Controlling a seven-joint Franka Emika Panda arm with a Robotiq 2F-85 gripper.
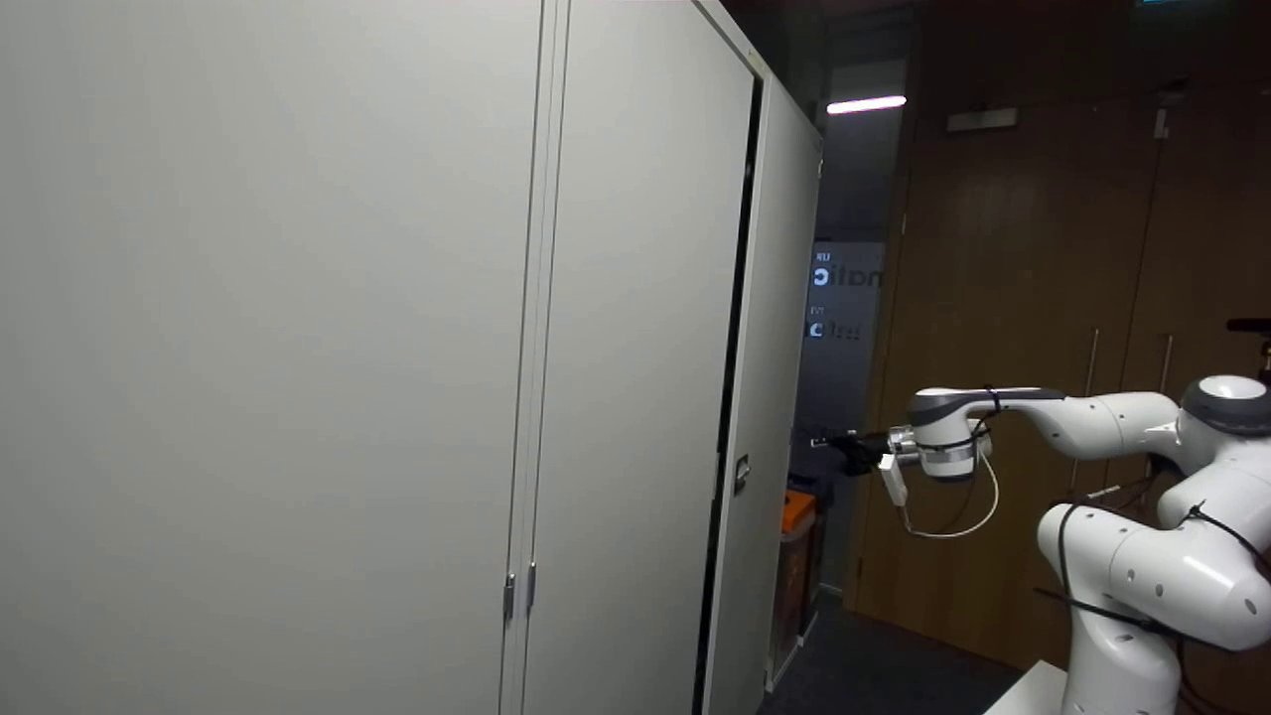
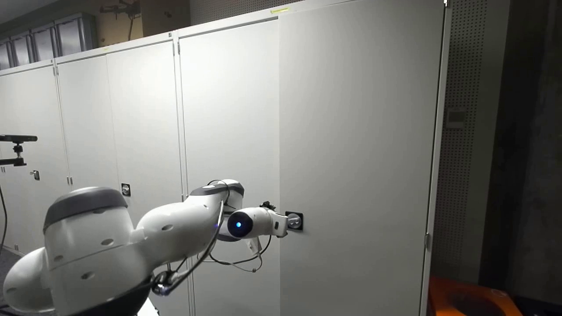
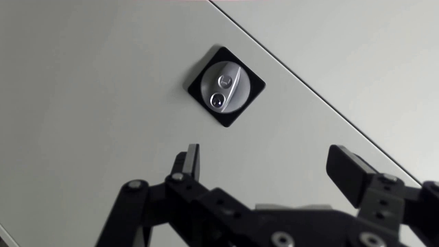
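On the grey cabinet door sits a round silver turn handle set in a square black plate. The handle is also visible at the door's edge, and in the second exterior view the handle shows just past my wrist. My gripper stands open and empty, its black fingers wide apart. In the wrist view the handle lies above the fingertips, somewhat left of midway between them. The gripper points toward the cabinet with a clear gap between it and the door.
A dark seam separates the handle's door from the neighbouring door, and that door stands slightly apart at its edge. An orange-topped bin stands on the floor beyond the cabinet. Between arm and cabinet the space looks free.
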